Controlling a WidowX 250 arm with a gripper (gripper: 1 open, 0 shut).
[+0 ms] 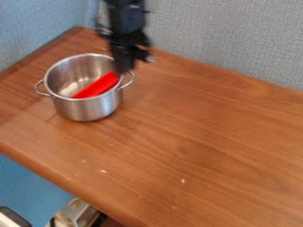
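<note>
A steel pot [83, 105] with two side handles stands on the wooden table at the left. Inside it lies a long red object [97, 86], slanting up toward the pot's right rim. My gripper [128, 55] is blurred at the top, above and behind the pot, apart from the red object; its fingers are too smeared to tell how they stand.
The wooden table [207, 151] is bare across the middle and right, apart from a few small pale specks. Grey textured walls [225, 35] border the back and left. Some metal hardware [73, 213] shows below the front-left edge.
</note>
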